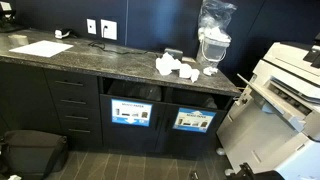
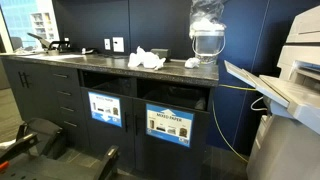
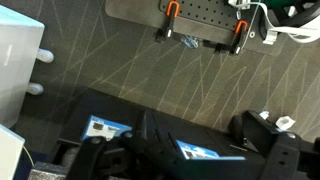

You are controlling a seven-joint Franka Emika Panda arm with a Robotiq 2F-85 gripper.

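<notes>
In the wrist view my gripper reaches in from the bottom edge, its two dark fingers apart and no object visible between them. Below it are the dark floor and the blue-and-white labels of the cabinet bins. White crumpled paper point(image 1: 176, 68) lies on the dark countertop point(image 1: 120, 65). Beside it stands a clear bucket point(image 1: 211, 50) with a clear plastic bag bulging from its top. Under the counter, a left bin label point(image 1: 131, 112) and a right bin label point(image 2: 169, 124) mark two open-topped slots. The gripper can be partly made out at the right edge of the first exterior view.
A pale machine with an angled tray point(image 2: 262, 88) stands to the right of the counter. A white sheet point(image 1: 42, 48) lies at the counter's left, and a black bag point(image 1: 33, 153) sits on the floor. A perforated metal plate point(image 3: 222, 12) is at the wrist view's top.
</notes>
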